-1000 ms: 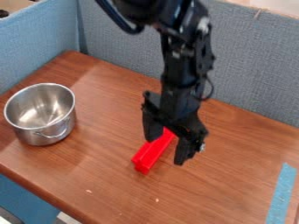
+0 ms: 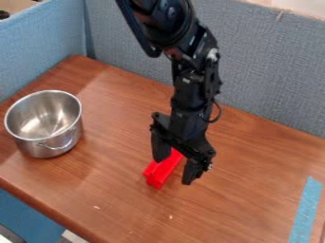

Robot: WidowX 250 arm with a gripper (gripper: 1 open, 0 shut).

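Observation:
My black gripper [image 2: 176, 163] is lowered over a red oblong object [image 2: 160, 174] lying on the wooden table [image 2: 102, 204]. Its two fingers stand apart on either side of the red object, one partly hiding the object's upper end. Whether they touch it is not clear from this view.
A steel pot [image 2: 42, 123] sits at the left. A light blue strip [image 2: 305, 209] lies at the right edge. Padded blue-grey walls border the back and left. The front middle of the table is clear.
The gripper has moved down and slightly toward the front left over the red object, hiding more of it.

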